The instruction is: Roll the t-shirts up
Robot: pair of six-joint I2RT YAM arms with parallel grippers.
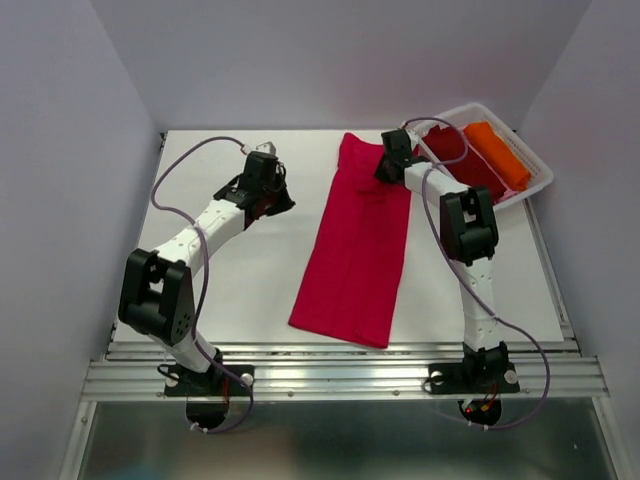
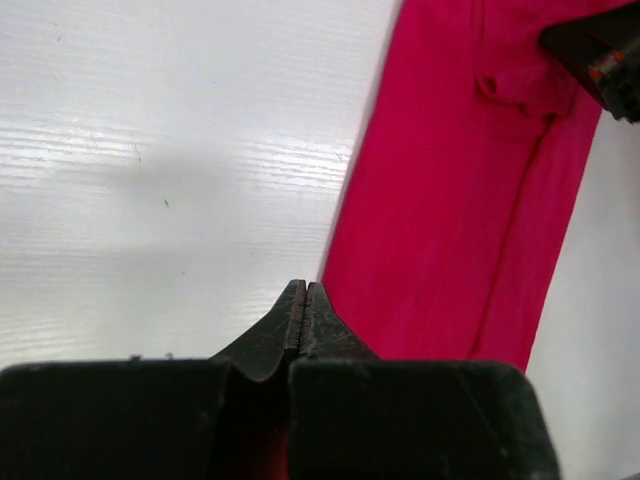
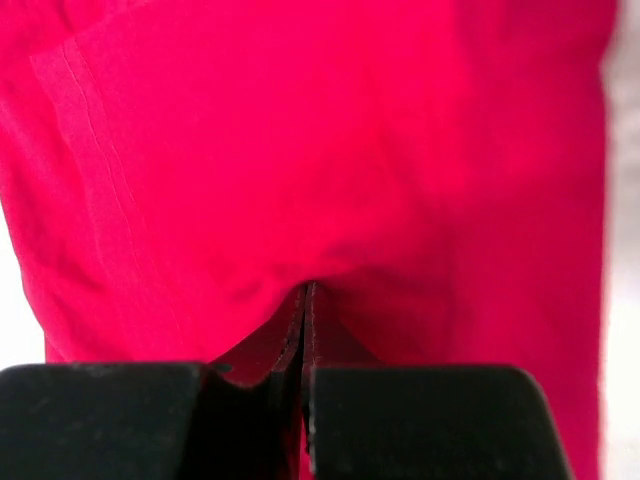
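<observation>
A red t-shirt (image 1: 350,250), folded into a long narrow strip, lies slanting across the middle of the white table. At its far end my right gripper (image 1: 381,175) is over the cloth; in the right wrist view its shut fingertips (image 3: 308,300) meet the red fabric, and whether any cloth is pinched cannot be made out. Left of the strip, over bare table, is my left gripper (image 1: 290,207). Its tips (image 2: 305,300) are together with nothing between them. A loose flap (image 2: 525,85) shows near the right gripper in the left wrist view.
A white basket (image 1: 545,178) stands at the back right, holding a dark red roll (image 1: 475,165) and an orange roll (image 1: 497,155). The right forearm passes close to its near edge. Table to the left of the strip is clear.
</observation>
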